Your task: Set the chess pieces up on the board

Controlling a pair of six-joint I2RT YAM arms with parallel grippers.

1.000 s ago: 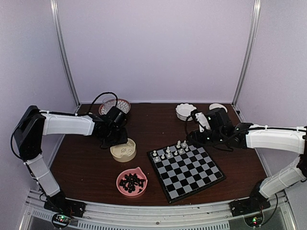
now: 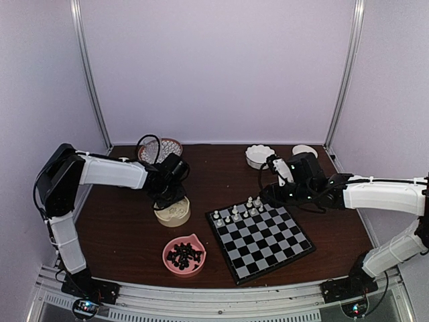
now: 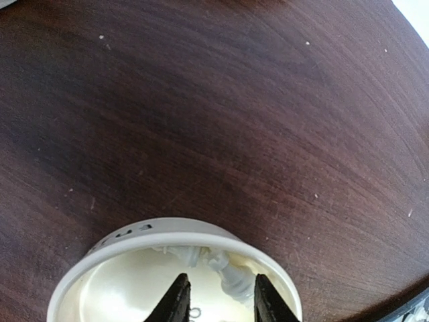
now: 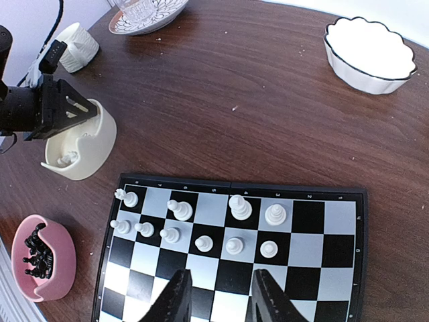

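Note:
My left gripper is open over the cream bowl (image 3: 173,239). Inside the bowl, a white chess piece (image 3: 232,276) lies on its side close to the right finger, and another is partly hidden by the rim. Several white pieces stand in two rows along the far-left side of the chessboard (image 2: 268,245), among them a tall one (image 4: 275,214) and a pawn (image 4: 269,249). Above the board, my right gripper is open with nothing between its fingers. Black pieces (image 2: 184,255) lie heaped in the pink bowl (image 2: 167,258).
At the back left is a patterned plate (image 2: 175,147) with a clear glass on it. A white scalloped bowl (image 4: 370,80) and a smaller white dish (image 2: 304,149) stand at the back right. Bare wood lies between the cream bowl and the board.
The left arm has shifted right, bringing its gripper from the cream bowl's left edge to over the bowl. My right arm and the pieces on the board look unmoved.

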